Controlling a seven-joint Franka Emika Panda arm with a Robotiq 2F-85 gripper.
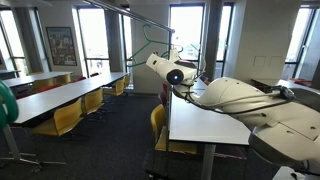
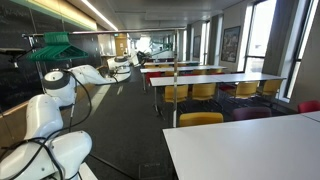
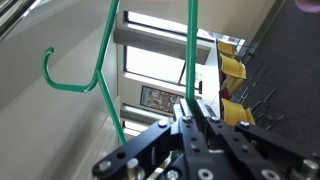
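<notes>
A green hanger [image 3: 192, 50] runs up from between the fingers in the wrist view, its hook [image 3: 62, 78] curling at the left. My gripper is shut on it. In exterior view 1 the gripper [image 1: 154, 61] is at the end of the outstretched arm, with the thin green hanger [image 1: 148, 48] beyond its tip. There the hanger appears just below the silver-grey rack rail [image 1: 125, 12], near the rail's far end; whether they touch I cannot tell. Exterior view 2 shows the gripper [image 2: 138, 56] small and far off.
Other green hangers [image 2: 55, 46] hang at the near left in exterior view 2. A thin upright post [image 2: 175, 95] stands amid the room. White tables [image 1: 210, 125] and yellow chairs [image 1: 158, 122] surround the arm. Dark carpet [image 1: 105, 140] lies clear at the left.
</notes>
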